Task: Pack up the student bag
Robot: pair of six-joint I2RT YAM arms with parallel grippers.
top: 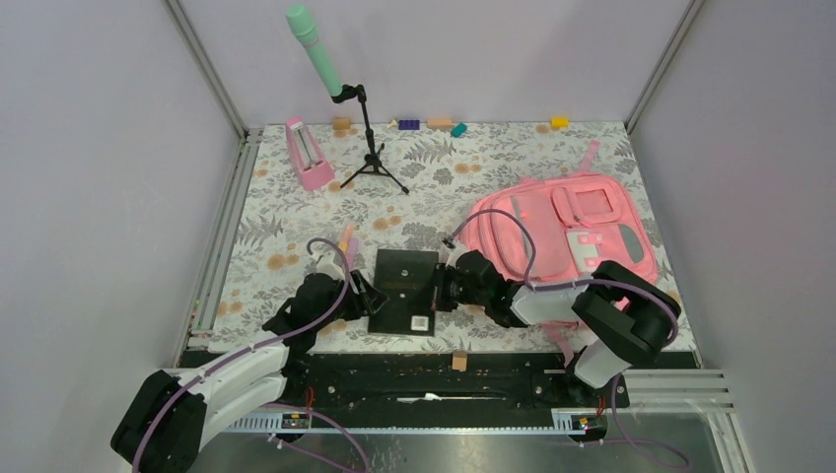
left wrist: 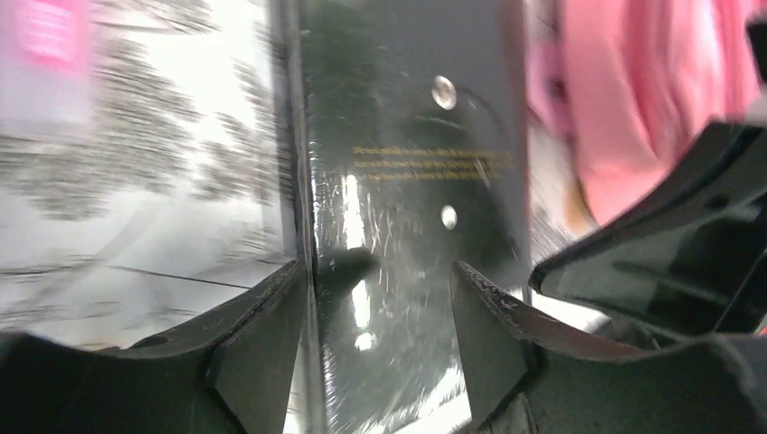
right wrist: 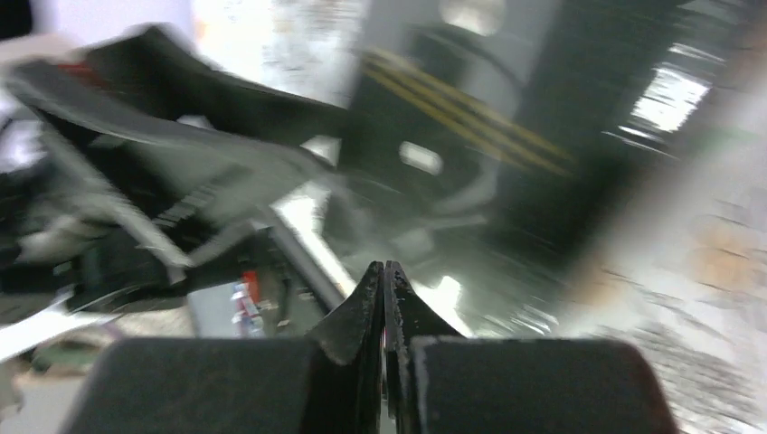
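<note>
The black book (top: 399,293) lies between my two grippers in the top view, its barcode label towards the front. My right gripper is shut with nothing between its fingers. The blurred book (right wrist: 534,117) is outside and beyond them. At the book's left side is my left gripper, its fingertips apart across the near-left edge of the cover. Whether it grips the book cannot be told through the blur. The pink bag (top: 537,246) lies flat at the right.
A pink metronome-like item (top: 311,158) and a black stand (top: 371,148) with a green microphone (top: 317,49) are at the back left. Small blocks (top: 440,124) line the rear edge. Open table lies behind the book. A pen-like item (top: 353,251) sits close to the left gripper.
</note>
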